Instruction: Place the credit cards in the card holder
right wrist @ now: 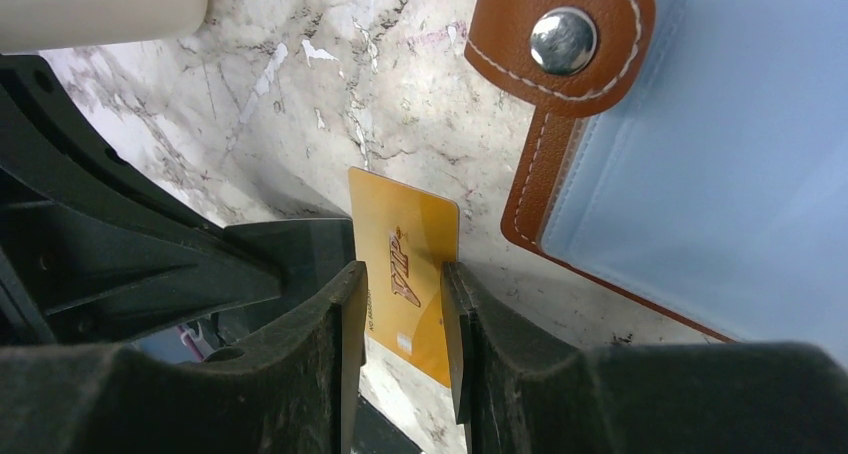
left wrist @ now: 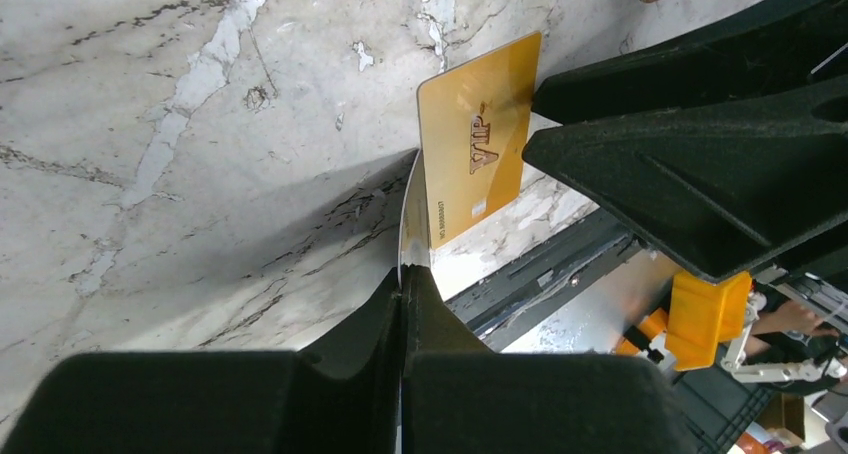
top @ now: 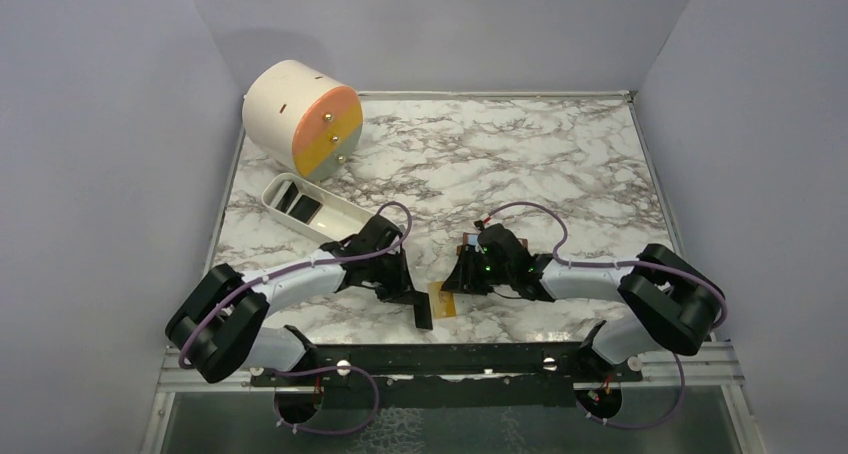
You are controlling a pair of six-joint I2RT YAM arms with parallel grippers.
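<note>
The gold VIP card stands at a slant just above the marble, its left edge close to a dark card seen nearly edge-on. My left gripper is shut on that dark card, which hangs below it in the top view. At the gold card's other edge, my right gripper has its fingers apart, one tip toward each side of the card; whether both touch it, I cannot tell. The brown card holder with clear pockets lies to the right in the right wrist view, mostly hidden under the right arm from above.
A white tray with black items in its left end lies behind the left arm. The striped drum-shaped box stands at the back left. Open marble fills the back and right of the table.
</note>
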